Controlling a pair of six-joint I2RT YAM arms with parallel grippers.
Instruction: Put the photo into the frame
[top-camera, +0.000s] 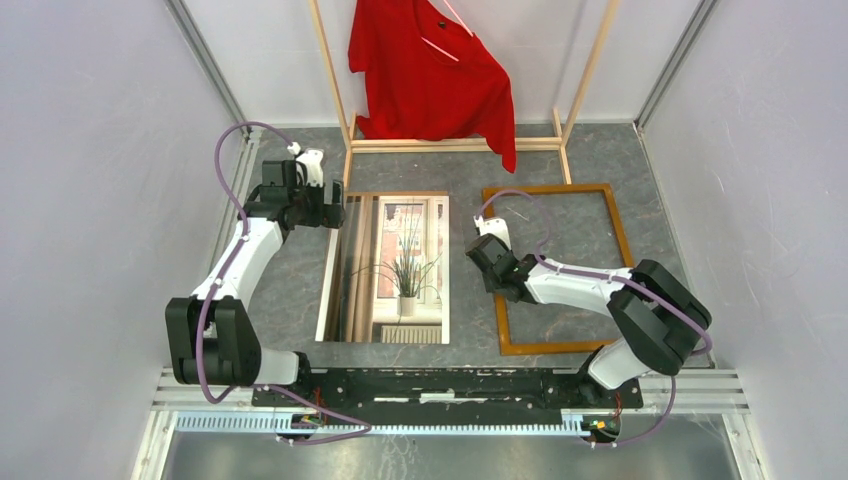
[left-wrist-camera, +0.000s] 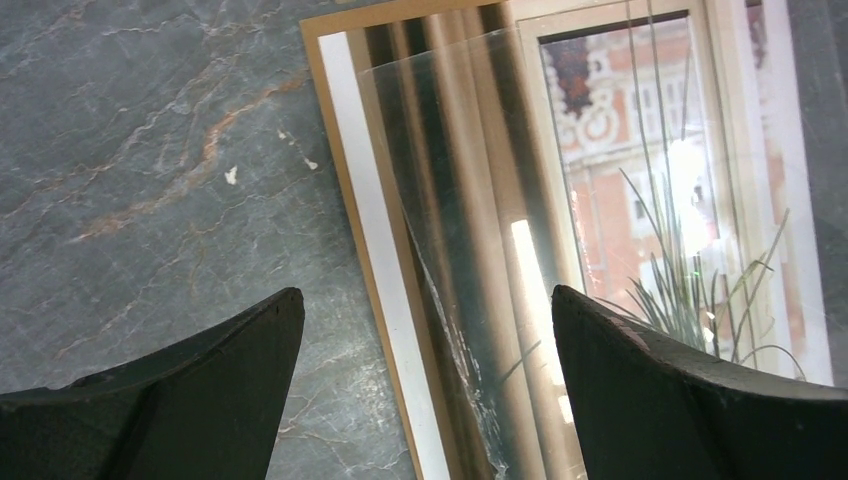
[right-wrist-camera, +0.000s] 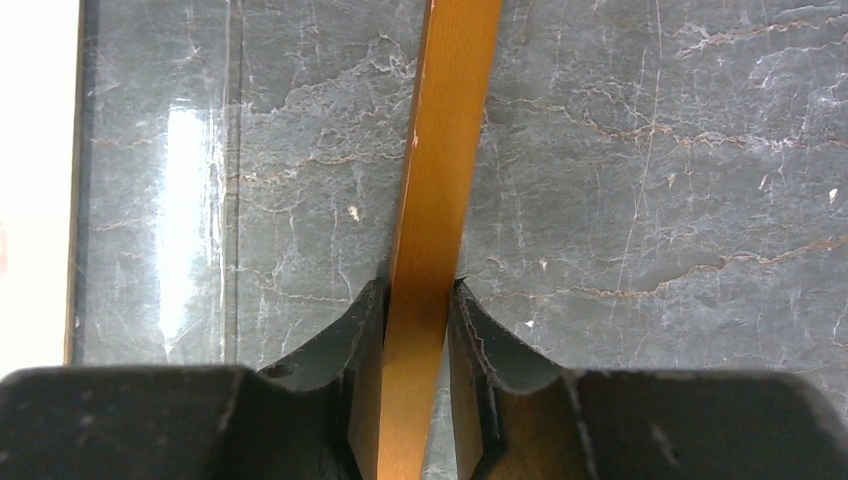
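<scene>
The photo (top-camera: 408, 265), a window with a potted plant, lies on a white-edged backing board (left-wrist-camera: 375, 210) left of centre. A clear sheet rests over it, shifted so that it reaches past the board's right edge in the right wrist view. The brown wooden frame (top-camera: 555, 349) lies empty on the right. My right gripper is shut on the frame's left bar (right-wrist-camera: 447, 130), one finger on each side. Over the upper left edge of the board, my left gripper (top-camera: 333, 203) stands open with nothing between its fingers.
A wooden rack (top-camera: 455, 145) with a red shirt (top-camera: 430, 80) hanging on it stands behind the work area. Between the backing board and the frame runs a narrow strip of grey tabletop (top-camera: 470, 330). Bare table also shows inside the frame.
</scene>
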